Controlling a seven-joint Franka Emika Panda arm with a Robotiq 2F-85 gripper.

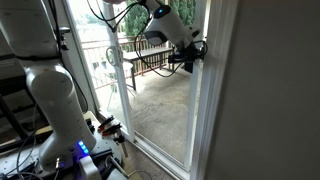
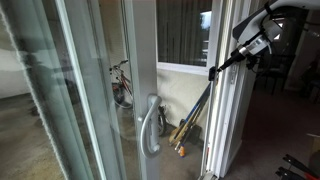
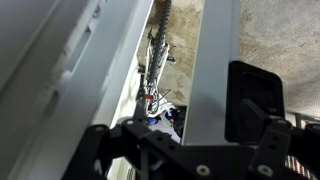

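Note:
A white upright door post (image 1: 202, 100) stands at the right of the doorway. Across the opening reaches my arm, with my dark gripper (image 1: 195, 56) at the upper part of that post. From the other side, the gripper (image 2: 220, 70) appears beside the white frame (image 2: 243, 100). In the wrist view, a pale strip (image 3: 210, 75) runs up from between the dark gripper parts at the bottom. A black, rounded plate-like piece (image 3: 252, 98) lies against the strip's right side. Whether the fingers are apart or touch the frame cannot be made out.
A glass door panel with a grey handle (image 2: 150, 125) stands in the foreground. Behind it are a bicycle (image 2: 122, 85) and long-handled tools (image 2: 190, 122) leaning at the wall. Concrete floor (image 1: 160, 105) beyond the doorway is mostly clear.

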